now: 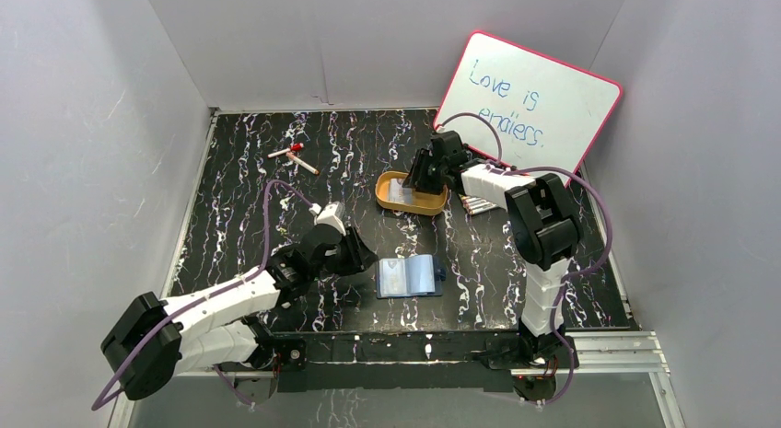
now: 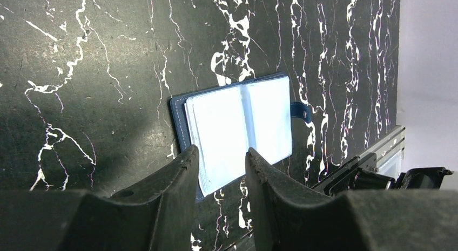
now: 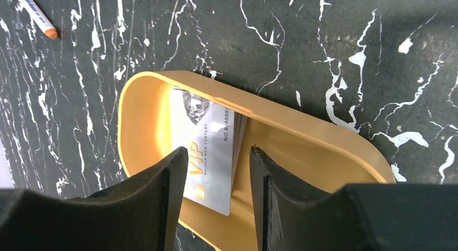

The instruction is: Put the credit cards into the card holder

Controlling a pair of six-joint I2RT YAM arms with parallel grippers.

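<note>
The blue card holder (image 1: 410,276) lies spread open on the table, its clear sleeves (image 2: 220,137) facing up and its strap (image 2: 301,112) out to one side. My left gripper is part open beside the holder's left edge in the top view, with nothing between its fingers. A stack of silver cards (image 3: 204,148), the uppermost lettered VIP, leans inside the yellow tray (image 3: 318,124). Over that tray hovers my right gripper, part open; the cards lie below its gap and none is visibly held.
A whiteboard (image 1: 534,101) with writing stands at the back right, near the right arm. Several markers (image 1: 477,205) lie by its lower edge, and more markers (image 1: 302,163) lie at the back left. Table between tray and holder is clear.
</note>
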